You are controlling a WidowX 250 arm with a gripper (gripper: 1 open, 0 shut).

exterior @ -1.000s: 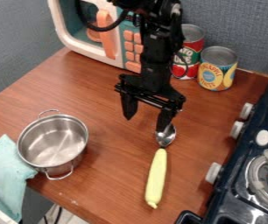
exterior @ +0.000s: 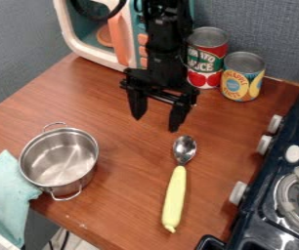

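My black gripper hangs open over the middle back of the wooden table, in front of the microwave and cans, with nothing between its fingers. Below and right of it lies a spoon with its bowl toward the back. The spoon's thick yellow handle lies toward the front. A steel pot with two handles stands on the left of the table.
A microwave stands at the back left, two cans at the back right. A stove borders the right. A light blue cloth lies at the left edge. The table's middle left is clear.
My gripper has moved back and to the left, away from the spoon, which is now more fully visible. The objects on the table look unmoved.
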